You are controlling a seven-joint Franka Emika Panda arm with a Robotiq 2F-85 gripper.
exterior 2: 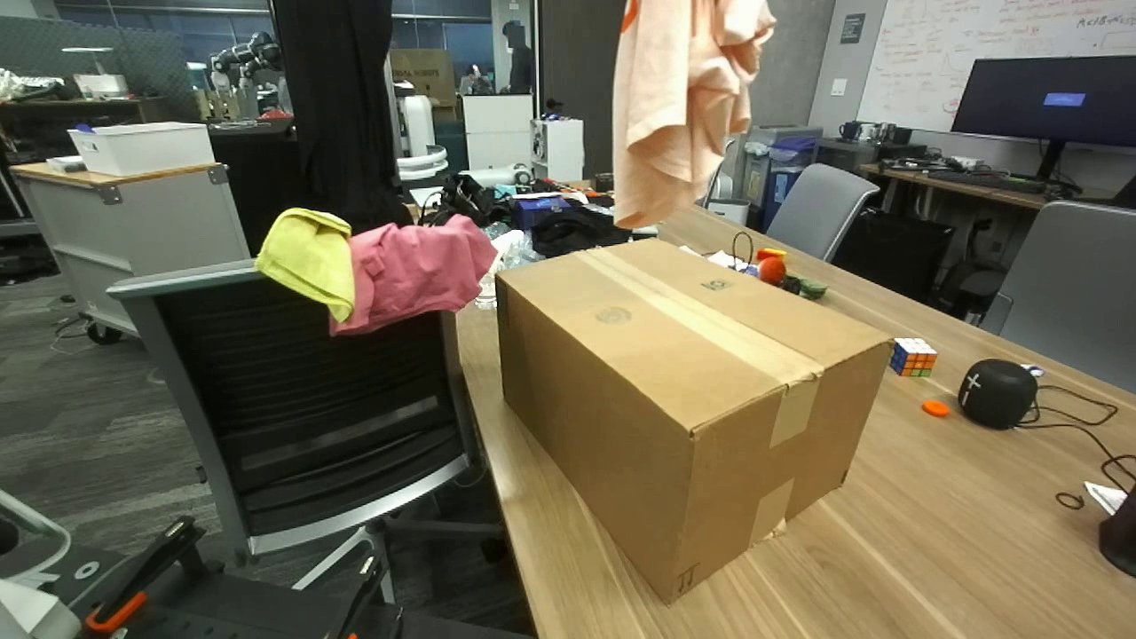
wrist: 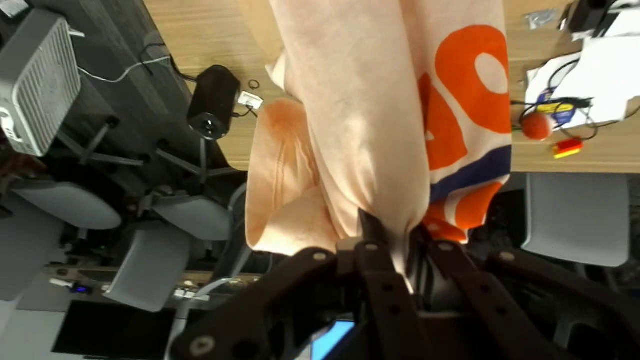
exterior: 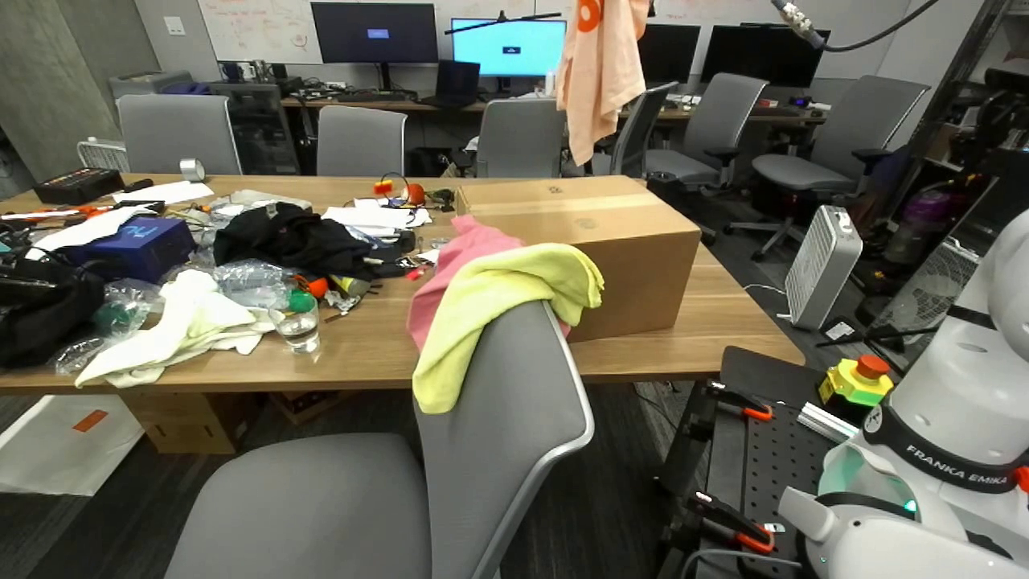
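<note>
A peach cloth with an orange and navy print [wrist: 366, 114] fills the middle of the wrist view, its gathered part pinched by my gripper, which is shut on it. Exterior view 1 has the peach cloth [exterior: 600, 82] hanging at the top, and in exterior view 2 the cloth [exterior 2: 682, 117] hangs above the far part of the box; the gripper is outside both exterior views. A yellow cloth [exterior: 502, 299] and a pink cloth [exterior: 461, 260] lie draped over the backrest of the grey chair [exterior: 511, 415].
A closed cardboard box [exterior 2: 628, 351] stands on the wooden table [exterior 2: 916, 532] beside the chair. To the left are a clear glass [exterior: 301, 333], a white cloth [exterior: 183, 328], a black cloth [exterior: 289, 236] and other clutter. A Rubik's cube [exterior 2: 912, 357] and a black speaker [exterior 2: 997, 393] sit past the box.
</note>
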